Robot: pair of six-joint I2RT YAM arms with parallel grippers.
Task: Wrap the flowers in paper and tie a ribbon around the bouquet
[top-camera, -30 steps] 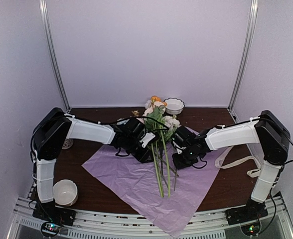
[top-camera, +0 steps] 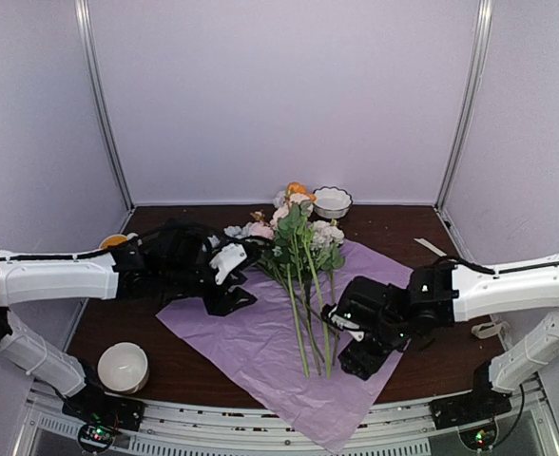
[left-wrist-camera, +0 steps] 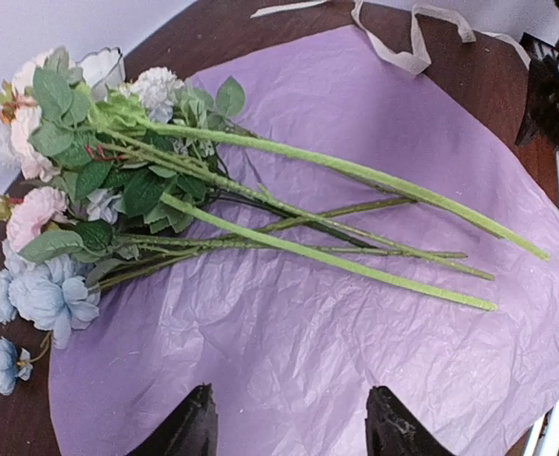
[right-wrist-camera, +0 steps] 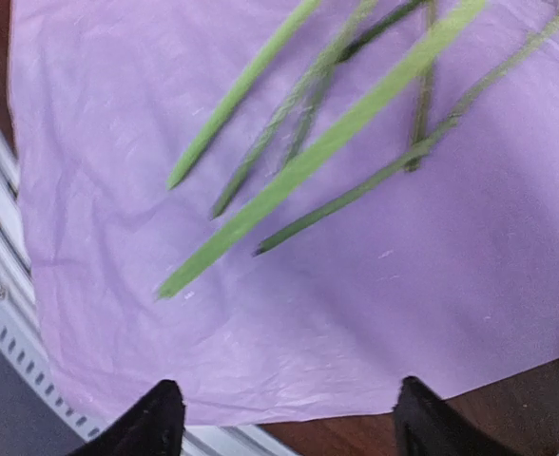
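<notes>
A bouquet of fake flowers (top-camera: 297,223), pink, white, blue and orange with long green stems (left-wrist-camera: 375,271), lies on a sheet of lilac paper (top-camera: 222,337). My left gripper is open above the paper beside the bouquet, nothing between its fingers. My right gripper is open over the paper near the lower stem ends, its fingers empty and blurred in its own view. A pale ribbon (left-wrist-camera: 408,52) lies at the right of the table, partly behind the right arm in the top view.
A white bowl (top-camera: 123,369) stands front left, a fluted dish (top-camera: 332,201) behind the bouquet, and an orange container at the back left, partly hidden. Bare dark table borders the paper on both sides.
The left gripper has drawn back leftward from the stems. The right gripper has moved toward the front, down along the stems. The flowers lie almost as before.
</notes>
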